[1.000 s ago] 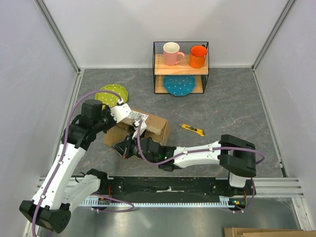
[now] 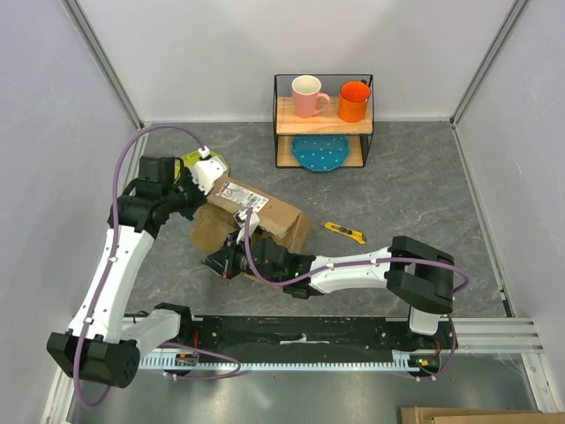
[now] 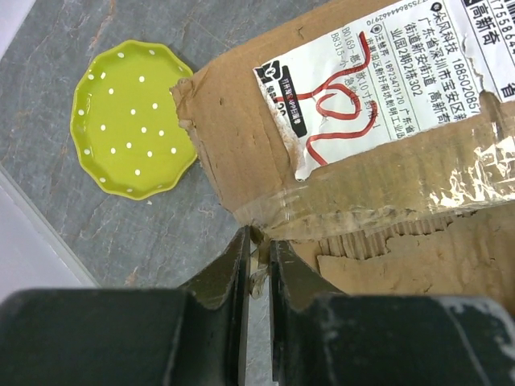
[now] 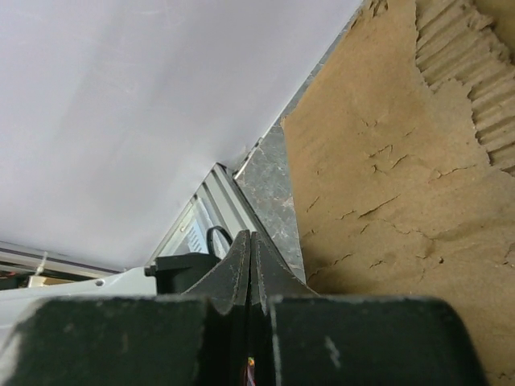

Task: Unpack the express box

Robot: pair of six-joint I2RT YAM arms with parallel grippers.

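The brown cardboard box (image 2: 274, 215) lies tilted between both arms, with a white shipping label (image 3: 354, 88) and clear tape along one flap. At the torn, taped corner of that flap (image 3: 229, 145) is my left gripper. Its fingers stand slightly apart, with a crumpled brown scrap showing between them; whether they grip the flap is unclear. My right gripper is shut, nothing seen between its fingers, beside a creased, torn cardboard flap (image 4: 378, 193). Most of the box's inside is hidden.
A green dotted plate (image 3: 133, 121) lies behind the left gripper. A yellow cutter (image 2: 345, 232) rests right of the box. At the back, a rack holds a pink mug (image 2: 306, 95), an orange mug (image 2: 354, 101) and a blue plate (image 2: 320, 152). Floor on the right is otherwise clear.
My left gripper has moved left and the labelled flap now shows larger, reaching further up and left. The box has shifted slightly right. The right arm has barely moved.
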